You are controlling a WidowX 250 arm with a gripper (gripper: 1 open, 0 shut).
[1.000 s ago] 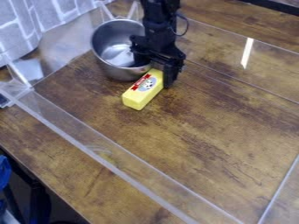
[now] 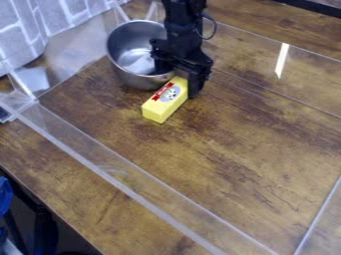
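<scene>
A yellow box (image 2: 164,103) with a red and white label lies on the wooden table (image 2: 213,179). Just behind it, to the left, is a steel pot (image 2: 132,47). My black gripper (image 2: 185,78) is lowered at the box's far end, beside the pot's right side. Its fingers are dark and partly hidden, so I cannot tell whether they are shut on the box.
Clear plastic edges run along the left and front of the table. A silvery cloth (image 2: 38,25) is at the top left, and a blue object (image 2: 6,194) at the left edge. The right half of the table is clear.
</scene>
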